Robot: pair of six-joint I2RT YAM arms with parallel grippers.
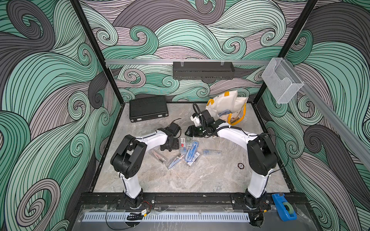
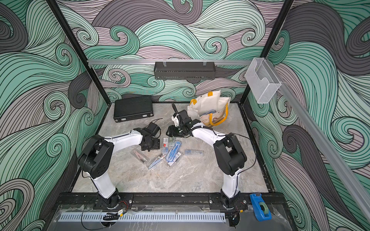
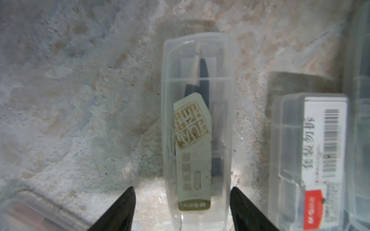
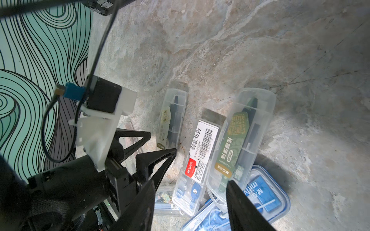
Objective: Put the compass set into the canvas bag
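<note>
A clear compass set case [image 3: 221, 115] with a greenish card inside lies on the table between the two fingers of my open left gripper. The right wrist view shows that same case [image 4: 178, 111] just beyond the left gripper. My right gripper is also open, over a second clear case [image 4: 246, 119] with a green card. This second case leans on a blue case [image 4: 275, 196]. Beside it lies a case with a white barcode label [image 4: 202, 146]. The canvas bag [image 1: 223, 102], cream with yellow handles, stands at the back right with something blue inside.
More clear cases lie in front of the grippers, one [image 1: 212, 152] apart to the right. A black briefcase [image 1: 148, 108] sits at the back left, and a small dark ring [image 1: 240, 166] lies at front right. The two grippers are close together. Front table is mostly clear.
</note>
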